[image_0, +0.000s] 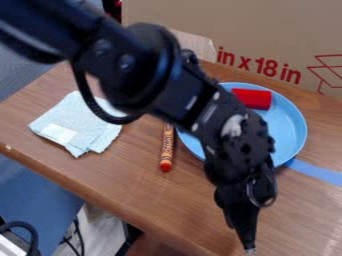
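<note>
My black gripper (246, 232) hangs low over the wooden table in front of the blue plate (289, 128), its fingertips near the table's surface; whether they are open or shut is unclear. A red block (253, 97) lies on the plate's back part, partly behind my arm. An orange stick-like object (167, 153) lies left of the plate. A folded pale blue cloth (76, 125) rests on the table's left side.
A cardboard box (274, 40) stands at the back. Blue tape (321, 172) runs right from the plate. The wooden table (127, 190) is clear at the front; its left edge drops off.
</note>
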